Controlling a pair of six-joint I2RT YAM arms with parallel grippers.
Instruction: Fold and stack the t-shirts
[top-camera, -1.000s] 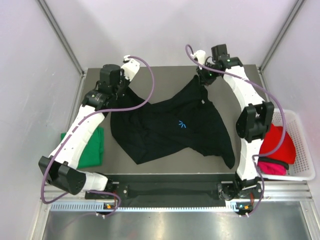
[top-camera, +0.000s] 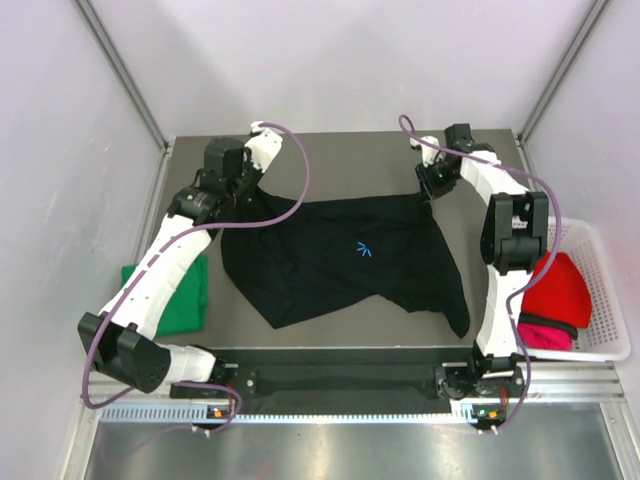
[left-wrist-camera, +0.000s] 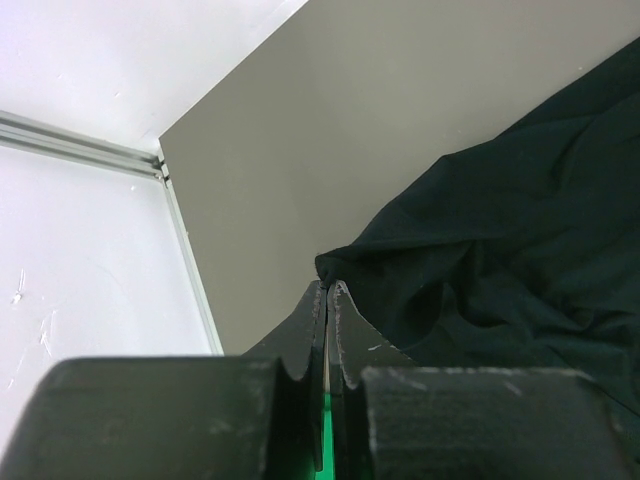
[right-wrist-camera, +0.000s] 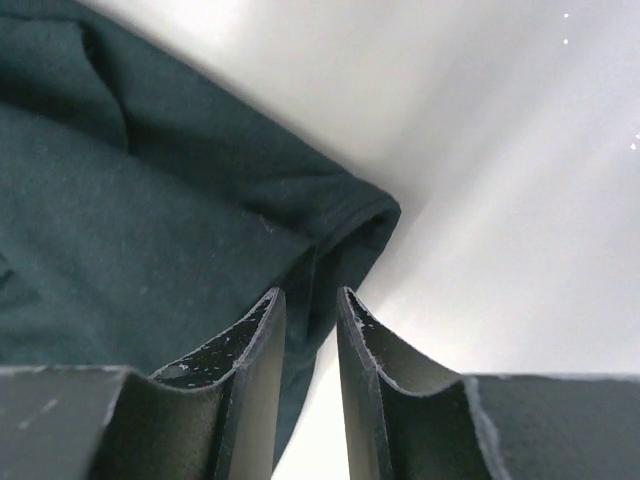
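Observation:
A black t-shirt (top-camera: 340, 265) with a blue mark lies spread across the grey table. In the left wrist view my left gripper is shut on the tip of the black t-shirt's (left-wrist-camera: 500, 230) left corner. In the right wrist view my right gripper stands part open over the folded top-right corner of the shirt (right-wrist-camera: 200, 220); nothing clearly sits between its fingers.
A green cloth (top-camera: 180, 305) lies at the left edge. A white basket (top-camera: 605, 330) with red and pink clothes (top-camera: 550, 295) stands at the right. Grey table (top-camera: 355, 160) shows bare behind and in front of the shirt.
The right arm has come down toward the front and right, and the shirt's right corner, raised and farther back earlier, now lies lower and flatter. The left arm has shifted slightly.

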